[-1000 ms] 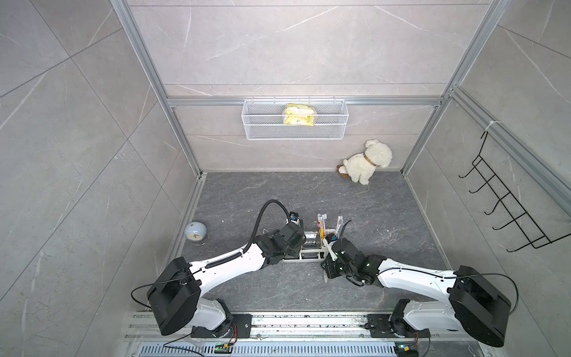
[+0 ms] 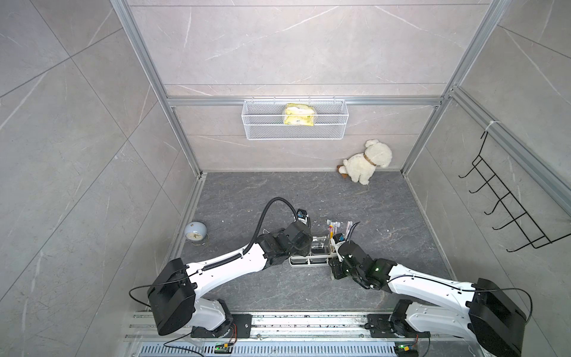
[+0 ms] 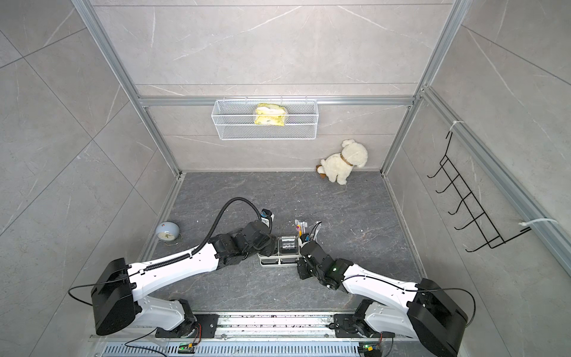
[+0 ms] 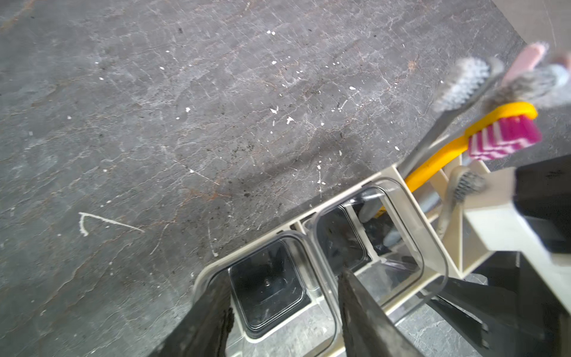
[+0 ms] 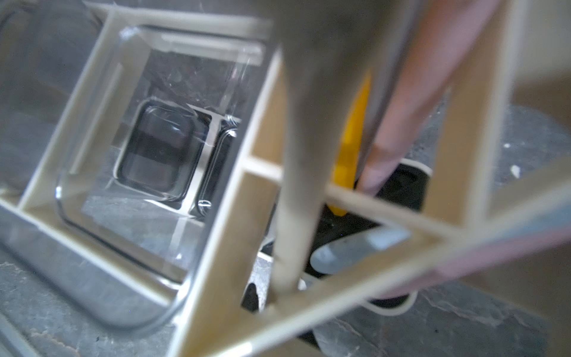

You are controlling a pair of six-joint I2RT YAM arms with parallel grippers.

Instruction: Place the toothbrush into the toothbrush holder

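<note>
The cream toothbrush holder (image 4: pixel 453 253) stands on the grey tabletop between my grippers, with clear cups at its left. Several brushes fill its right slots, including a yellow toothbrush (image 4: pixel 440 156) and a grey-bristled one (image 4: pixel 461 83). A beige toothbrush (image 5: pixel 300 184) runs down into a slot, close and blurred in the right wrist view; its bristles sit beside the right arm. My left gripper is open over the left cups, its fingers apart. At the holder's right end is my right gripper (image 2: pixel 336 264); its fingers and anything between them are hidden.
A small blue-grey round object (image 2: pixel 195 231) sits at far left, and a white plush dog (image 2: pixel 365 161) at the back right. A wire basket (image 2: pixel 294 132) and black hook rack (image 2: pixel 505 202) hang on the walls. The tabletop behind the holder is clear.
The holder and its brushes have shifted right and slightly toward the front, along with my right gripper. My left gripper has also moved a little to the right.
</note>
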